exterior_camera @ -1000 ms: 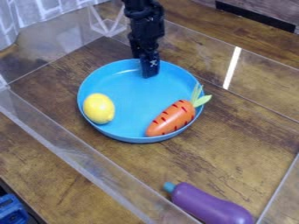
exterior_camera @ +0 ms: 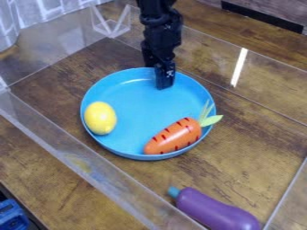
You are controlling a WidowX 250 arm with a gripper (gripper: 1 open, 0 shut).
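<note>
A blue plate (exterior_camera: 136, 99) holds a yellow lemon (exterior_camera: 100, 118) on its left and an orange toy carrot (exterior_camera: 174, 137) with a green top at its lower right. My black gripper (exterior_camera: 161, 75) reaches down from the top centre to the plate's back rim. Its fingertips are dark and small, so how far apart they are is unclear.
A purple toy eggplant (exterior_camera: 213, 207) lies at the bottom right, outside the plate. Clear plastic walls cross the lower left and right edge. The wooden surface left and right of the plate is bare.
The gripper has shifted slightly right and down. The plate's rim and the carrot sit a little lower in view, and the lemon has moved slightly too.
</note>
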